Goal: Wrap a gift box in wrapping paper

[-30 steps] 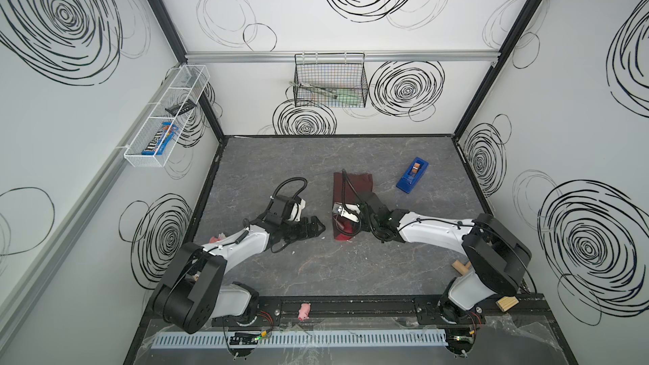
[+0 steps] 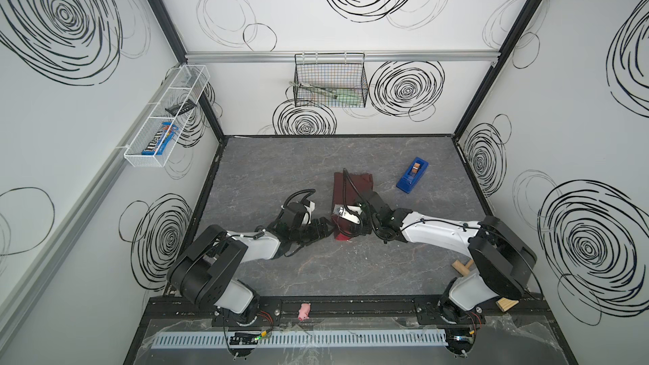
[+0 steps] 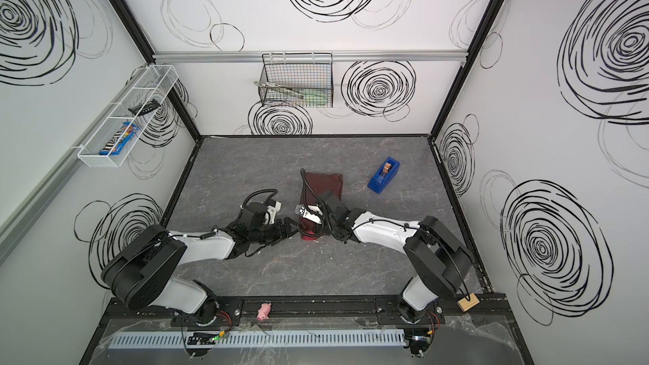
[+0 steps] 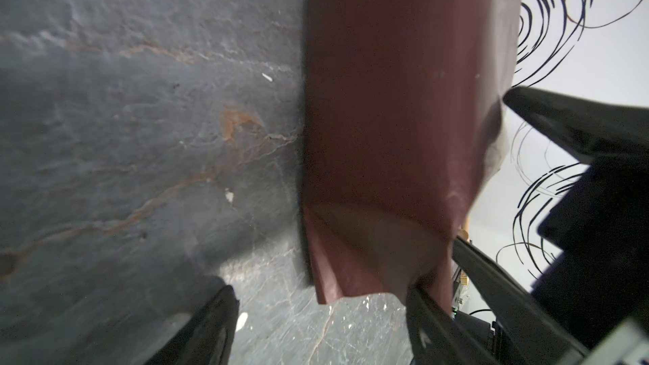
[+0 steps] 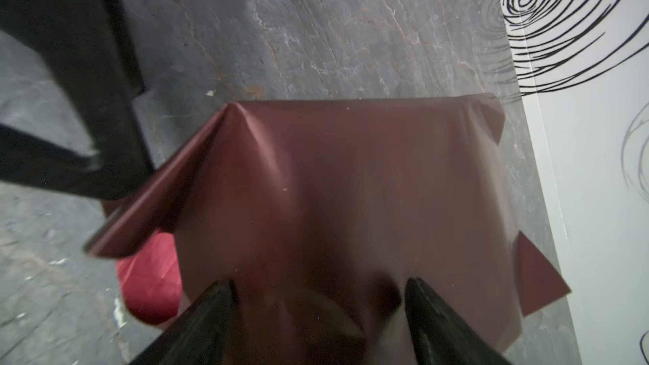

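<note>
The gift box in dark red paper (image 2: 351, 184) lies mid-table, with brighter red showing at its near end and loose folded flaps in the right wrist view (image 5: 338, 182). My left gripper is just left of the package, open, its fingers low beside a folded paper flap (image 4: 365, 243); whether paper sits between them is only partly clear. My right gripper is over the package, open, fingertips at the paper's top. In both top views the right wrist hides part of the package.
A blue tape dispenser (image 2: 411, 174) lies right of the package. A wire basket (image 2: 330, 81) hangs on the back wall, a white basket (image 2: 150, 148) on the left. The back left of the table is clear.
My left gripper has moved right and slightly down in the top left view, closer to the package. The right gripper stays nearly where it was.
</note>
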